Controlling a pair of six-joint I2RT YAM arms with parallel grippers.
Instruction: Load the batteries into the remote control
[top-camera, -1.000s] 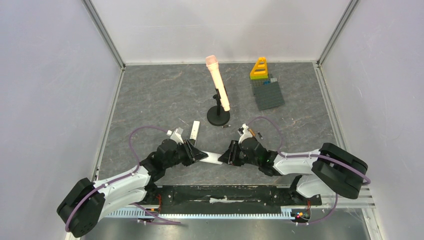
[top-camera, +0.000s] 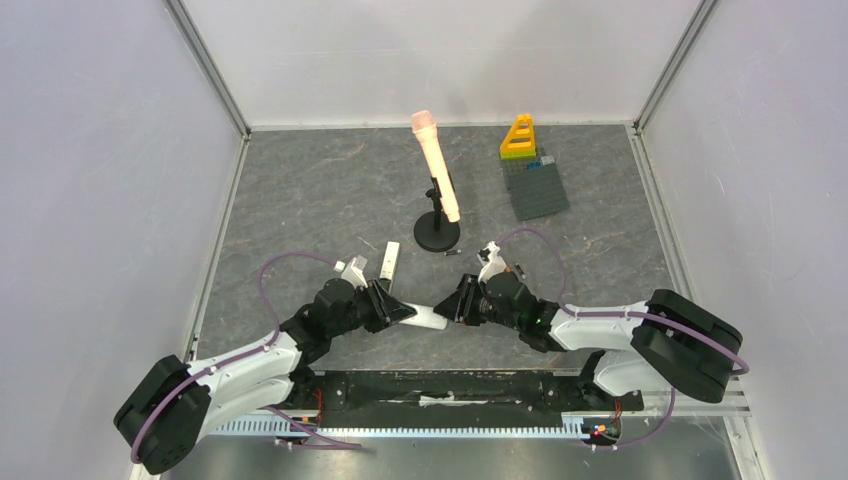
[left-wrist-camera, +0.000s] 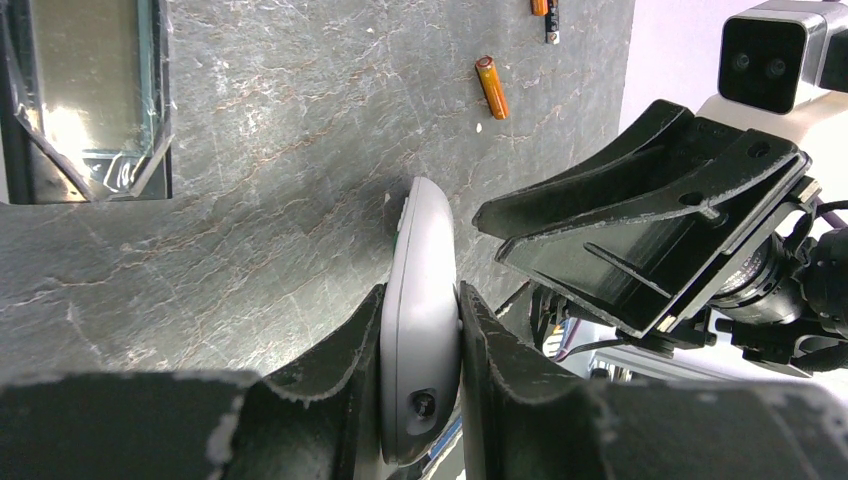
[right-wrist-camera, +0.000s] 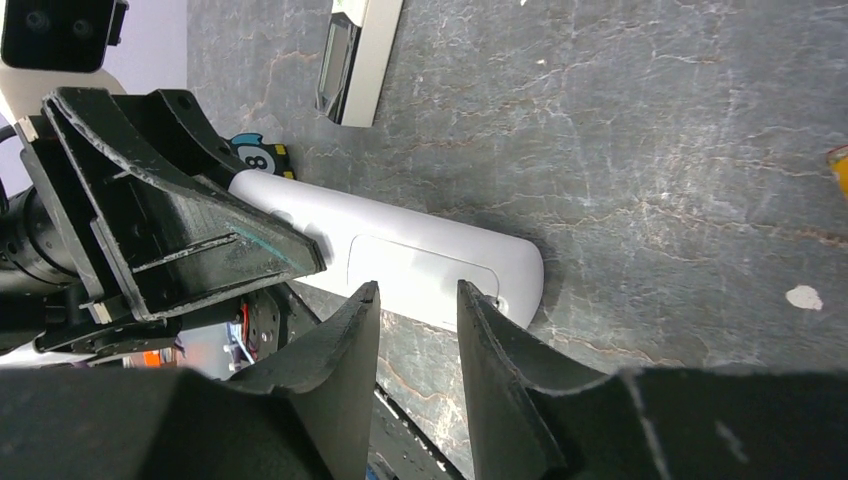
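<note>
The white remote control (left-wrist-camera: 420, 270) lies across my left gripper, whose fingers are shut on it. In the right wrist view, its back with the battery cover (right-wrist-camera: 420, 275) faces up. My right gripper has its fingertips at that cover, a gap showing between them; whether they grip anything is unclear. An orange battery (left-wrist-camera: 490, 85) lies on the floor, with another orange one (left-wrist-camera: 539, 6) and a dark one (left-wrist-camera: 552, 25) farther off.
A long object with a clear-covered screen (left-wrist-camera: 95, 90) lies behind the remote. A microphone on a stand (top-camera: 436, 160) and dark plates with a yellow piece (top-camera: 538, 192) stand farther back. The back left floor is clear.
My right gripper has shifted slightly up and toward the back. The left arm and the remote look nearly unchanged.
</note>
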